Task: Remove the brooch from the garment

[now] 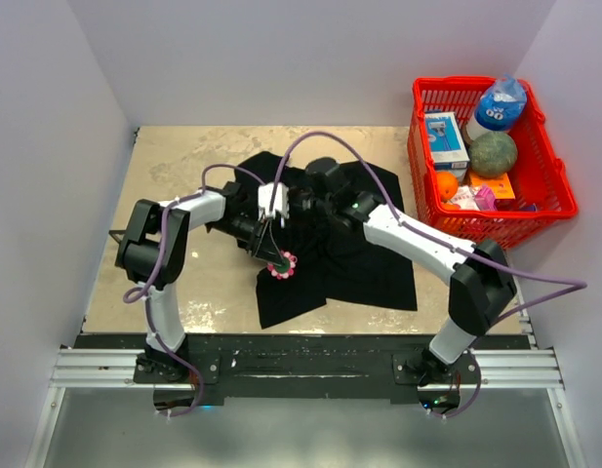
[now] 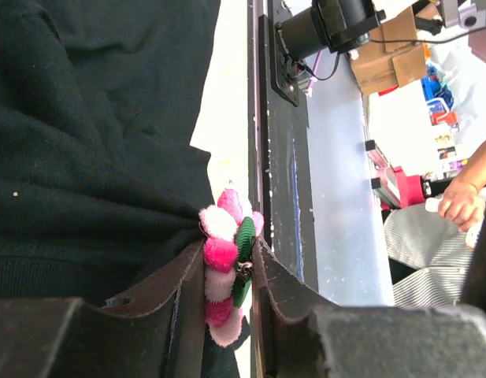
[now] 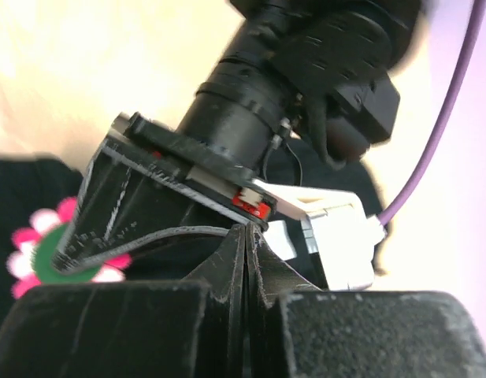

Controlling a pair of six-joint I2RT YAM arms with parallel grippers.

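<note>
The brooch (image 1: 282, 265), a green disc ringed with pink and white pompoms, is at the front of the black garment (image 1: 369, 278). My left gripper is shut on it; in its wrist view the brooch is edge-on, with a small metal fitting visible and dark cloth behind. Whether it is still attached I cannot tell. My right gripper hovers above and right of my left one, its fingertips together; whether anything thin is between them I cannot tell. In the right wrist view the left gripper's body covers part of the brooch (image 3: 50, 256).
A red basket (image 1: 422, 146) full of boxes, fruit and a bottle stands at the back right. Bare tabletop (image 1: 164, 156) shows left of and in front of the garment. Purple cables arch over both arms.
</note>
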